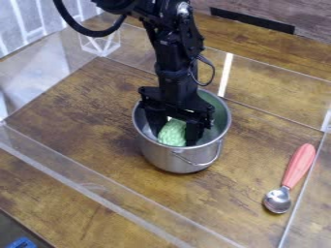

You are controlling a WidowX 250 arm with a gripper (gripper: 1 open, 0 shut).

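Note:
My black gripper (pixel 176 108) reaches down from the top centre into a silver metal pot (pixel 177 157) with a green-tinted inner wall and a wire handle. Inside the pot lies a pale green, textured object (pixel 173 134), below and between the gripper's dark finger parts. The fingertips are hidden among dark shapes in the pot, so I cannot tell whether they are shut on the green object.
An ice cream scoop (pixel 296 167) with a red handle lies on the wooden table (pixel 72 145) at the right. The table left of the pot is clear. A blue item (pixel 15 242) shows at the bottom-left corner.

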